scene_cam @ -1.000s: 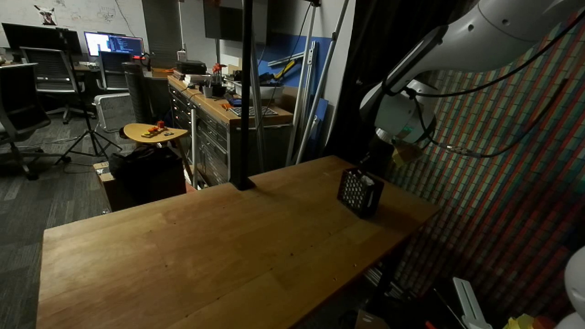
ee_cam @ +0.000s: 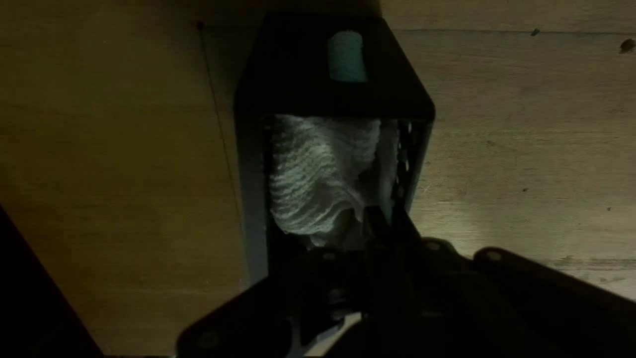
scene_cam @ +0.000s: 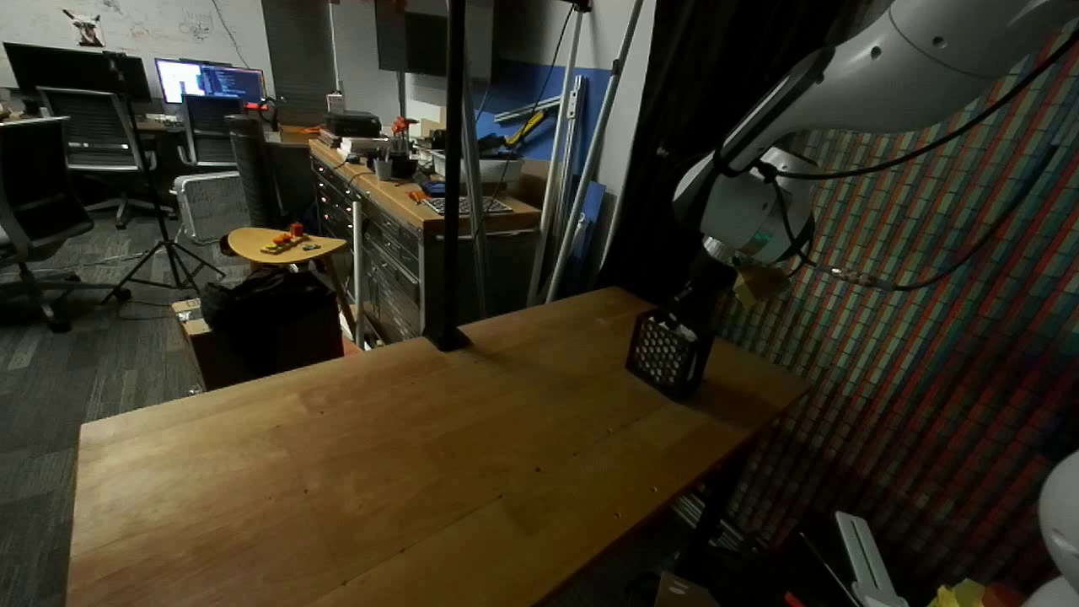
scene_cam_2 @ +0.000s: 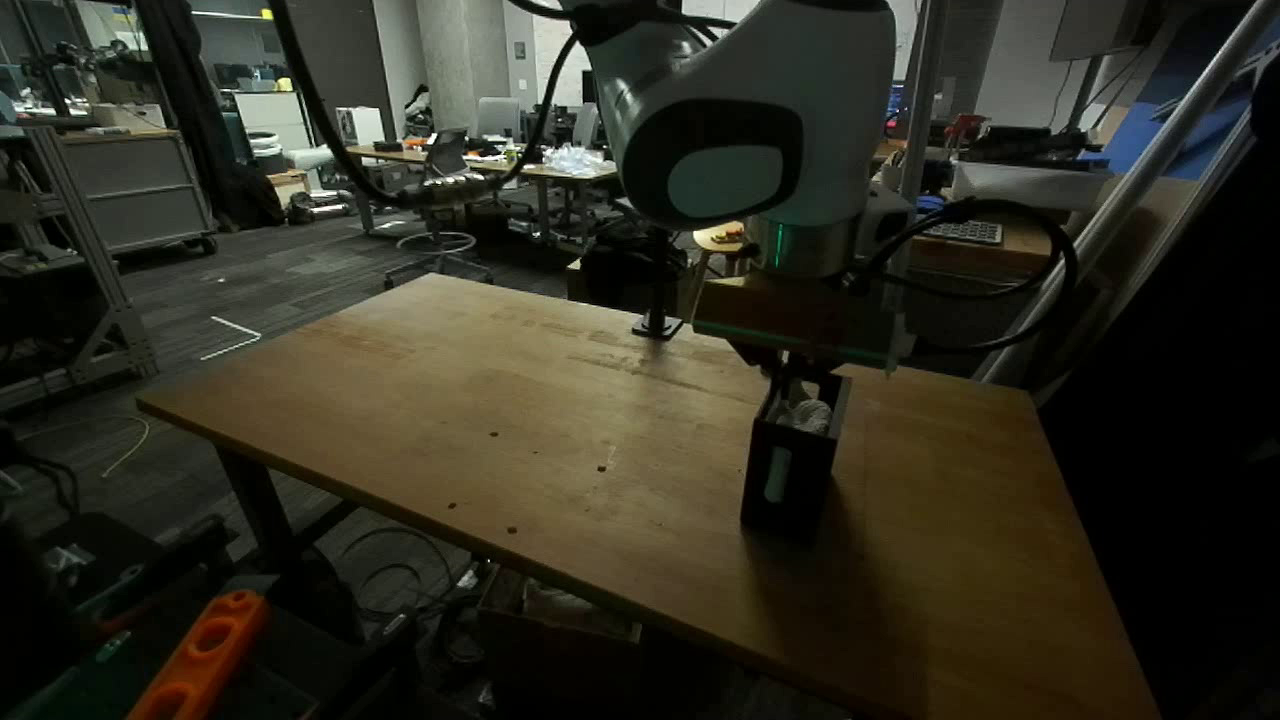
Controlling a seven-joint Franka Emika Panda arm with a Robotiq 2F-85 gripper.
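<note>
A tall black basket (scene_cam: pixel 664 353) with perforated sides is upright at the right end of the wooden table. Crumpled white cloth (ee_cam: pixel 316 173) fills its inside, and part of the cloth also shows at the top opening in the second exterior view. My gripper (scene_cam_2: pixel 786 364) points down at the basket's upper rim, its dark fingers (ee_cam: pixel 376 222) reaching the near part of the opening in the wrist view. The fingers are shut with the basket's edge apparently between them, though the contact is dark and partly hidden. Whether the cloth is also pinched is unclear.
The table's middle and left are bare. A black post (scene_cam: pixel 448 339) rises at its back edge. Beyond that edge stands a small yellow stool (scene_cam: pixel 293 248) with toys on it. A patterned curtain (scene_cam: pixel 910 303) hangs beside the arm.
Arm and basket have both shifted slightly to the right in the first exterior view, and the basket has turned a little. The rest of the table looks the same.
</note>
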